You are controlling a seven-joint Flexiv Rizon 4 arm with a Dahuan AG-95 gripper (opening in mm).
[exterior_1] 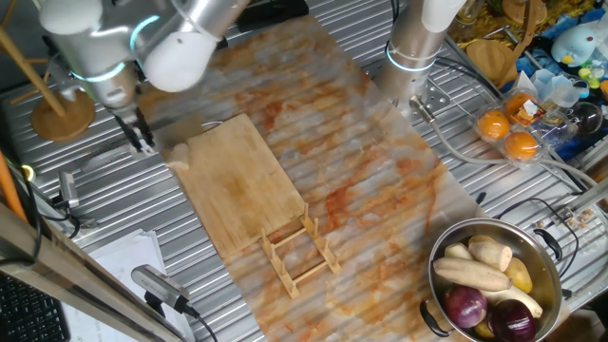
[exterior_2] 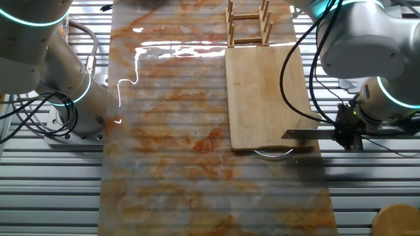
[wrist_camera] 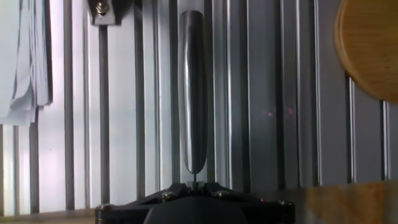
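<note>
In the wrist view a smooth metal knife handle (wrist_camera: 194,93) runs straight out from my gripper, whose fingers are shut on the knife near the handle's base. Exterior view 2 shows the dark flat blade (exterior_2: 300,134) reaching from the gripper (exterior_2: 349,135) over a corner of the wooden cutting board (exterior_2: 266,98). From exterior view 1, the gripper (exterior_1: 144,148) is just off that same corner. A pale patch (exterior_1: 179,156) shows at the board's corner there; I cannot tell whether it is a separate piece or a reflection. Whether the blade touches the board is unclear.
A small wooden rack (exterior_1: 302,252) adjoins the board's other end. A steel pot (exterior_1: 546,275) of potatoes and purple vegetables stands at the right. My own arm's column (exterior_2: 72,92) rises beyond the marbled mat (exterior_2: 170,170), which has wide bare room. Papers (exterior_1: 119,280) lie nearby.
</note>
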